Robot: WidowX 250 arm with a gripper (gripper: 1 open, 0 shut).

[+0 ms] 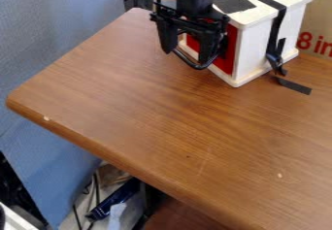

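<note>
My black gripper [192, 42] hangs at the top of the camera view, in front of a white box [257, 61] with a red panel [226, 61] and black straps. The gripper's lower part overlaps the red front of the box, and I cannot tell whether it touches it or whether its fingers are open or shut.
The wooden table [155, 137] is bare across its middle and front. A blue padded surface [46, 59] runs along the left. A cardboard box [312, 30] stands behind at the right. Cables and clutter lie below the table's left edge.
</note>
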